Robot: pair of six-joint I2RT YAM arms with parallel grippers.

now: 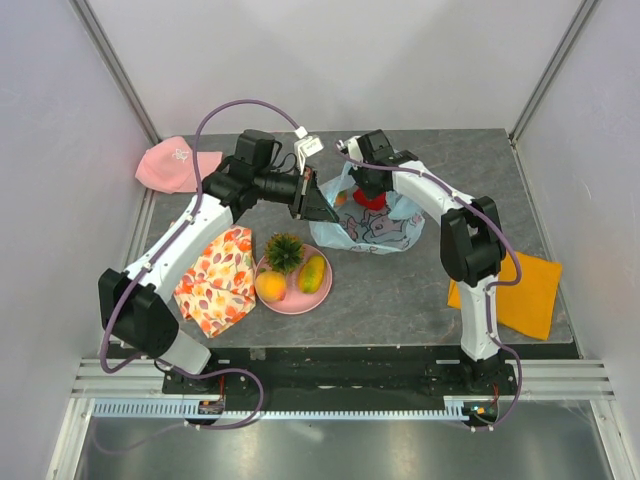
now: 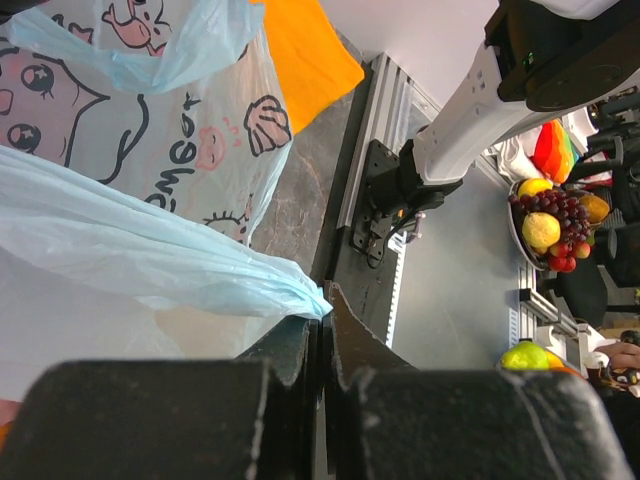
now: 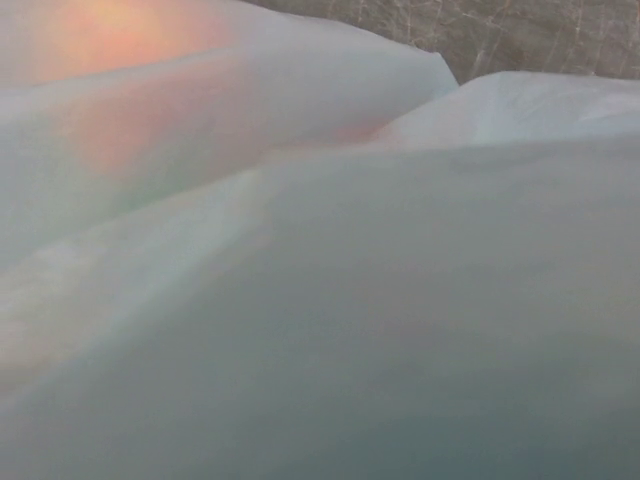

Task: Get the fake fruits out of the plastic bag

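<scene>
My left gripper is shut on the pale blue rim of the plastic bag [image 2: 150, 225]; the twisted film runs into its fingertips. In the top view the printed bag [image 1: 385, 232] lies at the back middle of the table. A red fruit [image 1: 370, 200] shows in its mouth, with an orange fruit [image 1: 341, 198] to the left. Over the back of the bag, just behind the red fruit, is my right gripper [image 1: 362, 182]; its fingers are too dark and small to read. Bag film fills the right wrist view, with blurred orange and red behind it.
A pink plate [image 1: 292, 302] holds a pineapple [image 1: 284, 252], an orange [image 1: 270, 286] and a yellow-green fruit [image 1: 312, 274]. Around lie a patterned cloth [image 1: 218, 280], a pink cap [image 1: 176, 165] and an orange cloth [image 1: 530, 295]. The table in front of the bag is clear.
</scene>
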